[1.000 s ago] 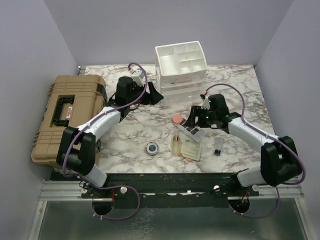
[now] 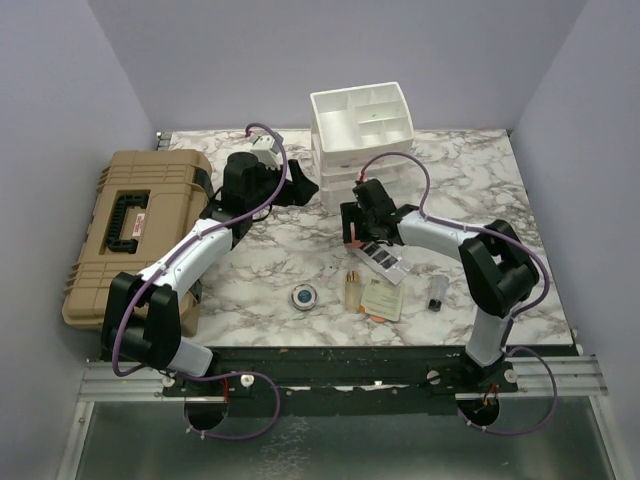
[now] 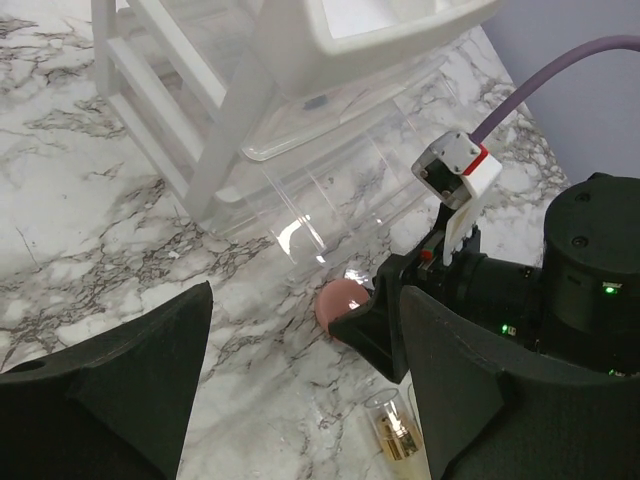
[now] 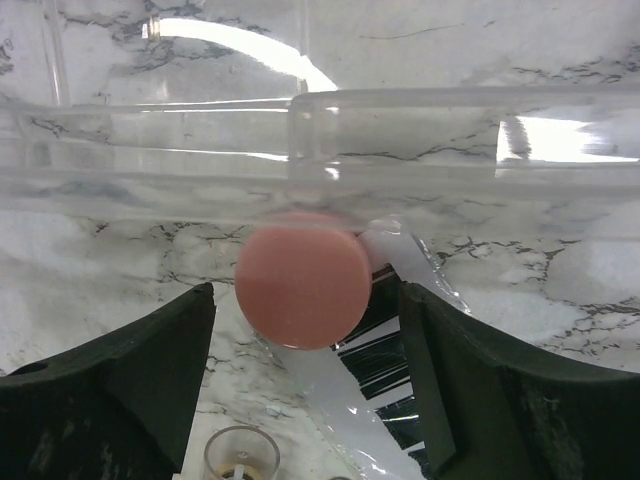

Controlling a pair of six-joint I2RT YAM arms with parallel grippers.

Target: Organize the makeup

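Observation:
My right gripper (image 2: pixel 352 224) hangs open over a round pink compact (image 4: pixel 302 282), which sits on a clear-wrapped palette (image 2: pixel 388 262) in front of the clear organizer drawer; its fingers flank the compact from above in the right wrist view. My left gripper (image 2: pixel 306 184) is open beside the white organizer (image 2: pixel 335 124), nothing between its fingers. A slim glass bottle (image 2: pixel 352 290), a cream flat palette (image 2: pixel 382 298), a round blue-centred pot (image 2: pixel 303 296) and a small dark-capped tube (image 2: pixel 438 292) lie on the marble table.
A large tan case (image 2: pixel 130 280) fills the left side beside the left arm. The front-left middle of the table and the back right are mostly bare marble (image 2: pixel 470 170).
My right gripper has moved left and back from over the palette to above the pink compact. The left arm has shifted slightly left.

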